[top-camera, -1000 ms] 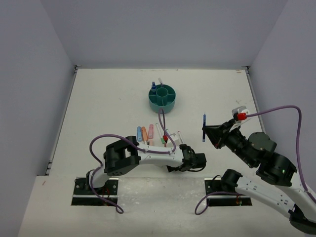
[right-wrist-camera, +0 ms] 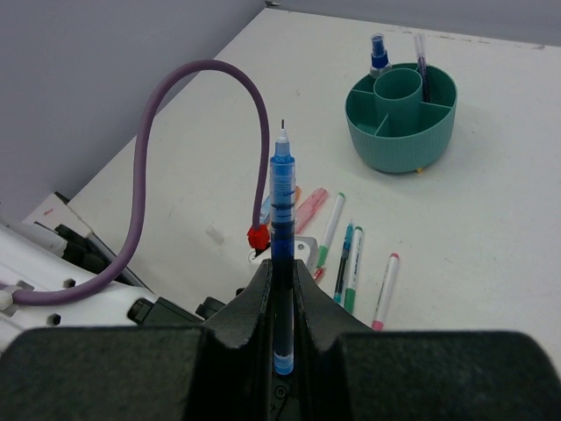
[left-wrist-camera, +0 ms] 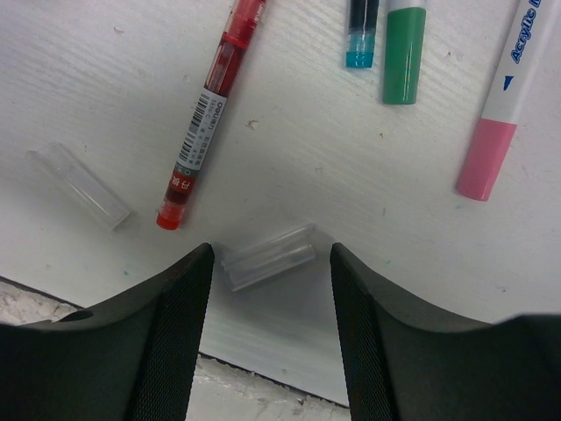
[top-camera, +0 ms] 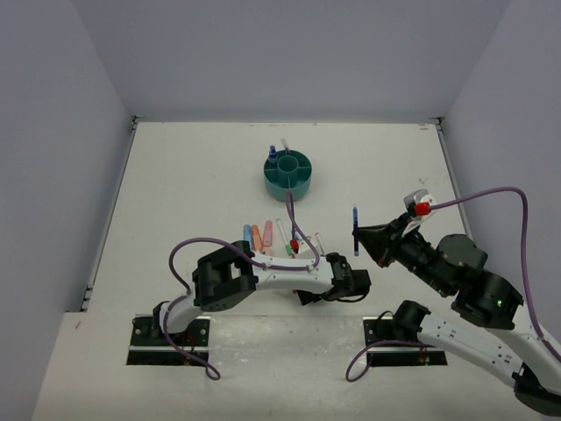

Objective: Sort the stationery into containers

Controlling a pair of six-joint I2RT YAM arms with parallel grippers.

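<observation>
My right gripper is shut on a blue pen [right-wrist-camera: 282, 197], held upright with its tip up, clear of the table. In the left wrist view my left gripper is open, its fingers on either side of a short clear cap [left-wrist-camera: 267, 257] with small gaps. Another clear cap [left-wrist-camera: 83, 189] lies left of it, near a red pen [left-wrist-camera: 197, 140]. Farther off are a green marker [left-wrist-camera: 403, 57], a teal-ended pen [left-wrist-camera: 361, 44] and a pink-ended acrylic marker [left-wrist-camera: 495, 132]. The green divided holder [top-camera: 287, 187] stands at the back with a few items in it.
Blue, orange and pink highlighters, including the pink one [top-camera: 267, 233], lie left of the pens. My left arm [top-camera: 289, 274] stretches low across the front of the table and hides part of it. Open table lies on both sides of the holder.
The right gripper has shifted slightly left with the blue pen. My left arm has moved slightly to the right. The holder and the items on the table look unmoved.
</observation>
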